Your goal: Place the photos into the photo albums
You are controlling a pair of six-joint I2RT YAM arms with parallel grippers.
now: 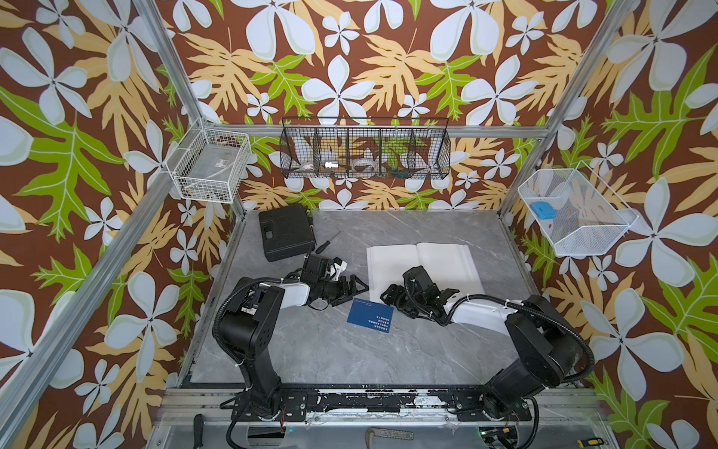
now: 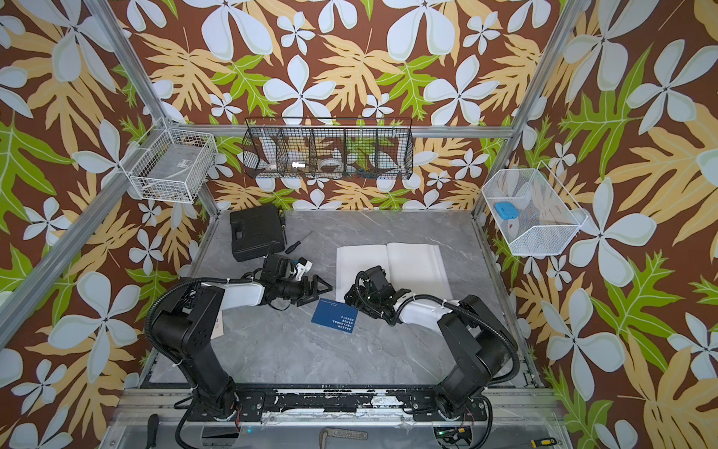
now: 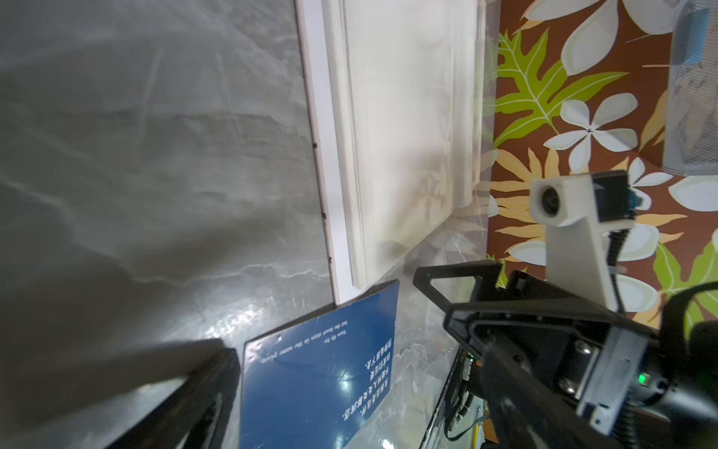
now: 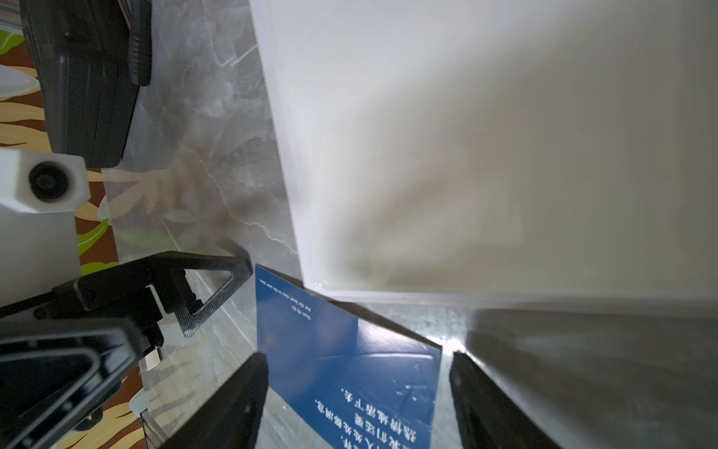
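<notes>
A blue card with white print [image 1: 369, 315] lies on the grey table, turned slightly, its upper edge close to the album's lower left corner. The open photo album [image 1: 448, 263] shows blank white pages behind it. Past the card's upper left corner, my left gripper [image 1: 361, 286] stands open, nothing between its fingers. My right gripper [image 1: 390, 297] is open too, over the album's front left corner near the card's upper right corner. In the right wrist view the card [image 4: 344, 366] shows between the blurred fingers, and neither finger visibly grips it.
A black case [image 1: 286, 232] and a screwdriver [image 1: 327, 241] sit at the back left. A pale sheet [image 2: 217, 324] lies partly hidden beside the left arm. Front middle table is clear. Wire baskets hang on the walls.
</notes>
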